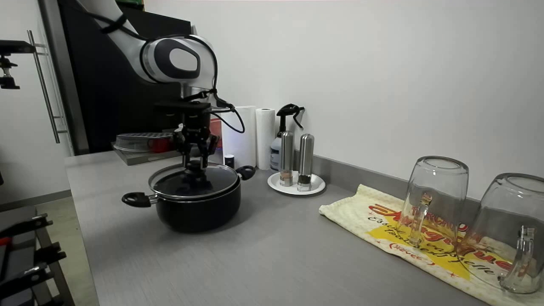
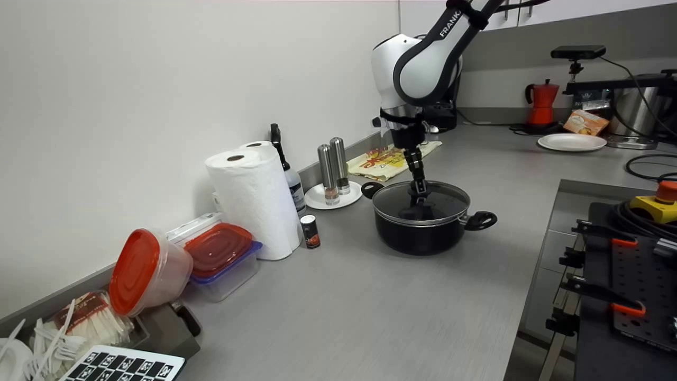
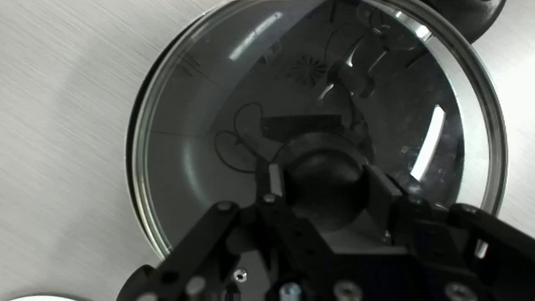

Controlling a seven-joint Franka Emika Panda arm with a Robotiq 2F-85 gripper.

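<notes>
The black pot (image 1: 199, 208) stands on the grey counter with its glass lid (image 1: 168, 182) on top. The lid looks slightly off-centre in the wrist view, where a dark sliver of pot rim shows along its left side. My gripper (image 1: 196, 168) points straight down at the lid's middle. Seen from the wrist, the round black knob (image 3: 326, 188) lies between the two fingers, and the gripper is shut on it. Whether the lid rests fully on the rim all round I cannot tell. In exterior view 2, both pot handles (image 2: 480, 221) stick out clear.
Behind the pot, steel grinders (image 1: 306, 158) stand on a white plate (image 1: 275, 182), near paper towels (image 2: 260, 197) and a small shaker (image 2: 310, 232). Glass mugs (image 1: 433, 204) stand upside down on a cloth (image 1: 357, 211). The counter in front of the pot is free.
</notes>
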